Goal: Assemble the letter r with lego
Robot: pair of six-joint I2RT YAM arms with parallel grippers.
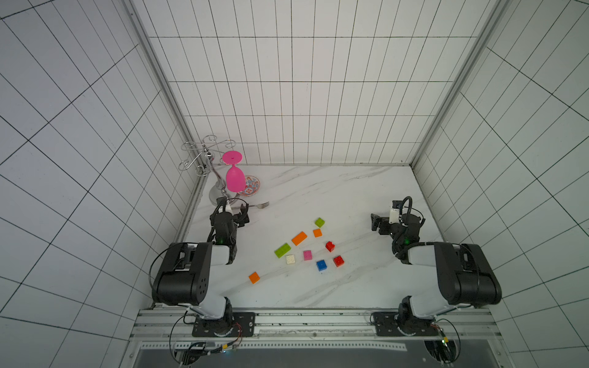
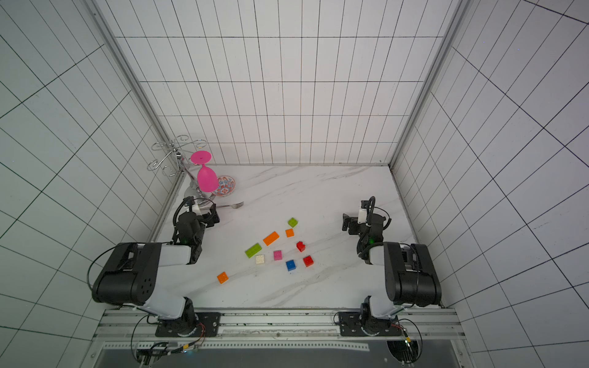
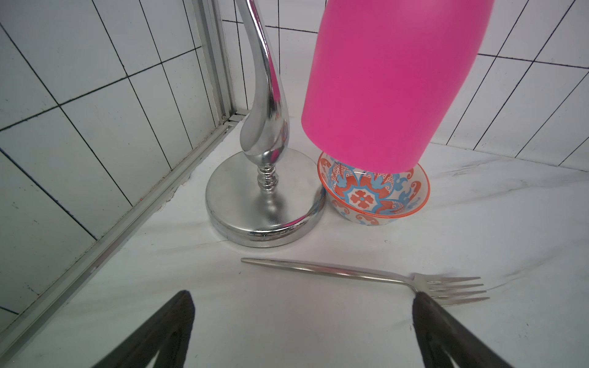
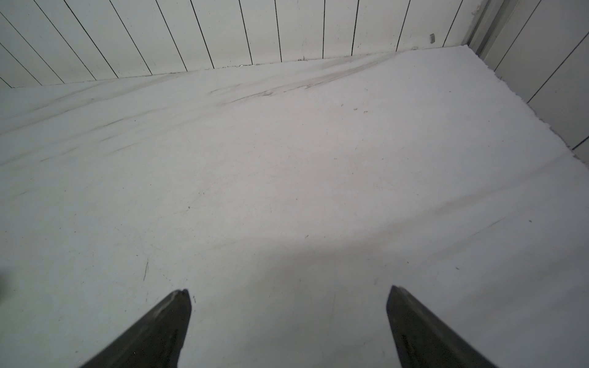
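Note:
Loose bricks lie spread over the middle of the table, all apart from one another. Two are long: a green brick [image 1: 282,250] and an orange brick [image 1: 298,238]. Smaller ones are a green block [image 1: 319,222], an orange block [image 1: 317,233], a white block [image 1: 290,259], a pink block [image 1: 307,255], a blue block [image 1: 321,265] and two red blocks [image 1: 338,260]. Another orange block [image 1: 254,277] sits alone nearer the front left. My left gripper is open and empty, left of the bricks. To their right, my right gripper is open above bare table.
In the back left corner stand a chrome stand [image 3: 265,202] with a pink cup [image 3: 392,79] hanging from it and a patterned bowl [image 3: 374,199]. A fork [image 3: 343,273] lies in front of them. The back middle and back right of the table are clear.

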